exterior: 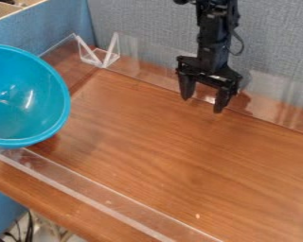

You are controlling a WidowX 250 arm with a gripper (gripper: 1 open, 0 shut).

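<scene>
A black robot arm reaches down from the top centre, its gripper (203,93) open above the wooden floor at the back, with nothing seen between its fingers. At the left edge sits a large light-blue bowl (27,99), cut off by the frame, with no contents visible in the part that shows.
A clear plastic brace (98,55) stands at the back left. Clear plastic edging runs along the back and front left of the wooden surface, which is otherwise bare. Grey and blue padded walls enclose it behind and at left.
</scene>
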